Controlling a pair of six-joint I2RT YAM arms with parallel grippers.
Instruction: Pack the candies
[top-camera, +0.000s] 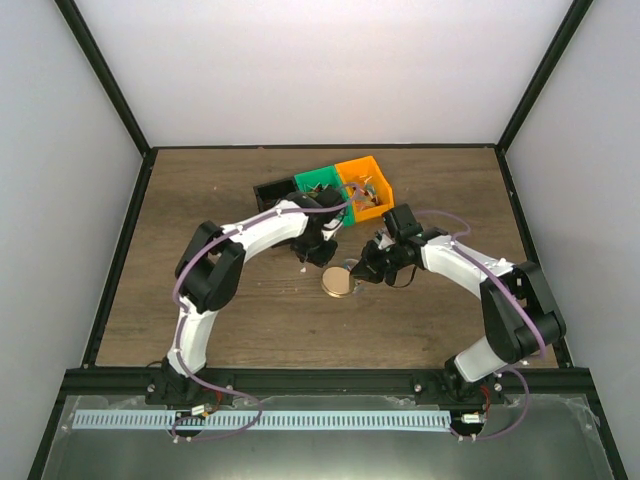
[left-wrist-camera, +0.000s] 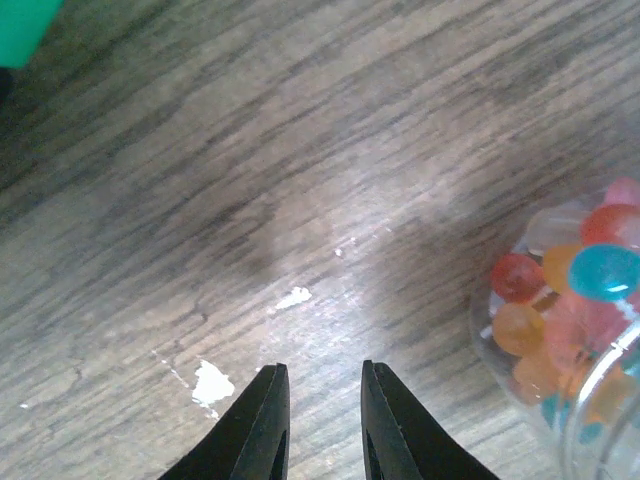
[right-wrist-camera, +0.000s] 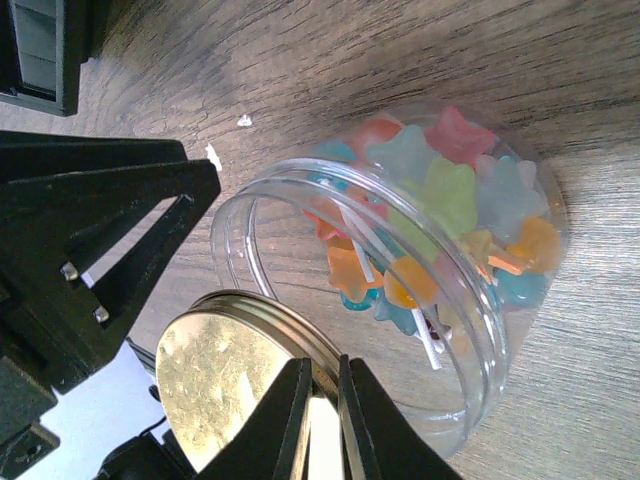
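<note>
A clear round jar (right-wrist-camera: 480, 345) of colourful candies (right-wrist-camera: 450, 190) stands upright on the table, its mouth uncovered. Off the mouth is the gold lid (right-wrist-camera: 220, 370), tilted beside the jar's rim. My right gripper is shut, its fingertips overlapping the lid's edge in the right wrist view; whether they pinch that edge is unclear. To the left of the jar, my left gripper stands part open over bare wood with nothing between its fingers. From above, the lid (top-camera: 337, 281) shows between both grippers, and the arms hide most of the jar.
Behind the arms stand a black bin (top-camera: 270, 192), a green bin (top-camera: 318, 172) and an orange bin (top-camera: 352, 167) side by side. Small wrapped pieces (top-camera: 372, 190) lie in the orange one. The table's front and sides are clear.
</note>
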